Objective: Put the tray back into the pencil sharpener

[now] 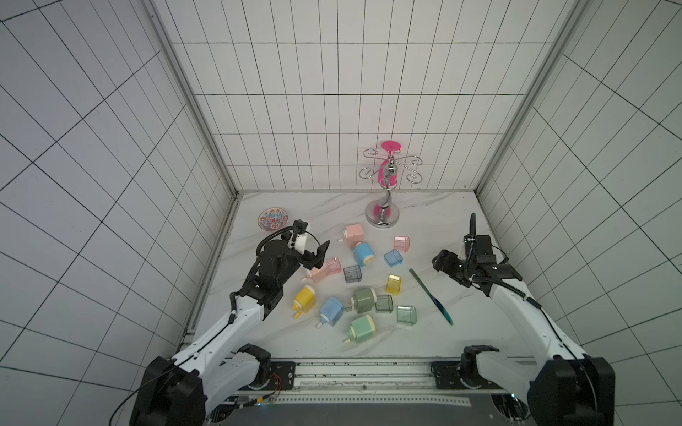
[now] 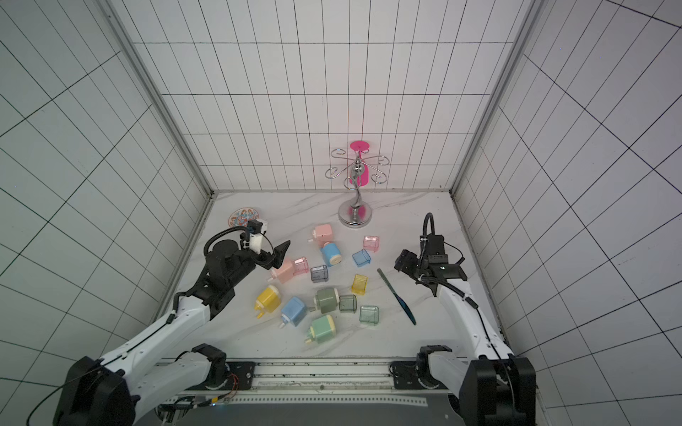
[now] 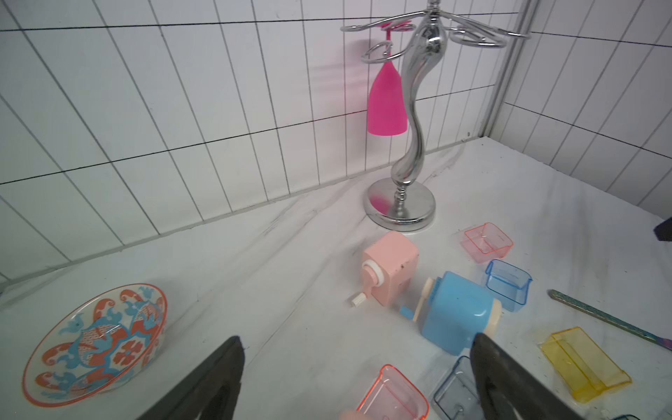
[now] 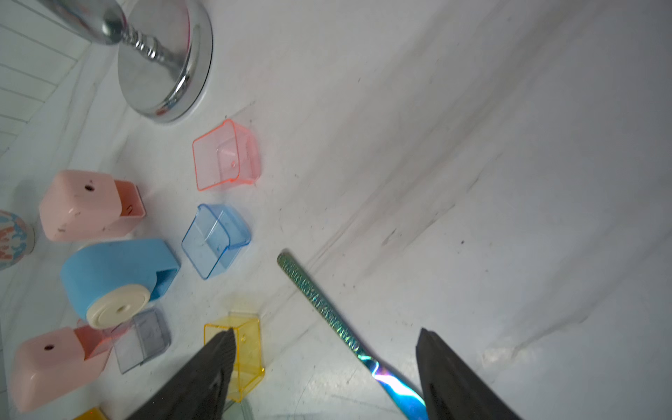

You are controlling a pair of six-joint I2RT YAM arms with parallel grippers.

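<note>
Several pencil sharpeners lie about the middle of the table: pink (image 1: 353, 233), light blue (image 3: 457, 310), yellow (image 1: 304, 299), blue (image 1: 331, 311), grey-green (image 1: 363, 300) and mint (image 1: 361, 328). Clear trays lie apart from them, among them a pink tray (image 4: 227, 155), a blue tray (image 4: 215, 240), a yellow tray (image 4: 241, 354), a grey tray (image 1: 352, 274) and a green tray (image 1: 406, 315). Above the left-hand pink sharpener, partly covering it, my left gripper (image 1: 321, 255) is open and empty. Over bare table on the right, my right gripper stands open, holding nothing.
A chrome stand (image 1: 382, 213) with a pink cup hanging on it rises at the back. A patterned plate (image 3: 96, 343) lies at the back left. A long iridescent utensil (image 4: 336, 323) lies right of the trays. Free table spreads at the right.
</note>
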